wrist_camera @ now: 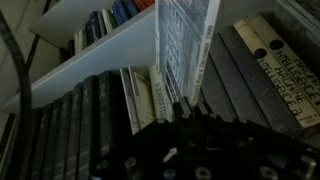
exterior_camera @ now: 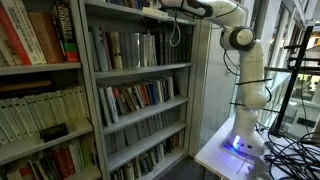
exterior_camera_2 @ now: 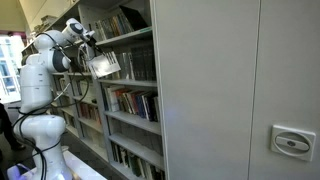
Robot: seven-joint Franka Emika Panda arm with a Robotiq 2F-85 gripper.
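Observation:
In the wrist view a thin book [wrist_camera: 185, 42] with a grey patterned cover and a pale edge rises from my gripper, whose dark fingers are shut on its near end. Behind the book stands a shelf row of dark volumes [wrist_camera: 90, 125]. From the side, the gripper [exterior_camera_2: 91, 43] is high by the upper shelves, and a pale, tilted book [exterior_camera_2: 105, 65] shows just below it. Exterior view 1 has the gripper [exterior_camera: 153, 14] at the top of the bookcase, too small there for its fingers to be made out.
The tall bookcase [exterior_camera: 101, 108] carries several filled shelves. Beside it is a broad plain white panel [exterior_camera_2: 210, 90]. The arm's base [exterior_camera: 247, 140] stands on a white table [exterior_camera: 215, 155], with loose black cables [exterior_camera: 290, 155] at its right.

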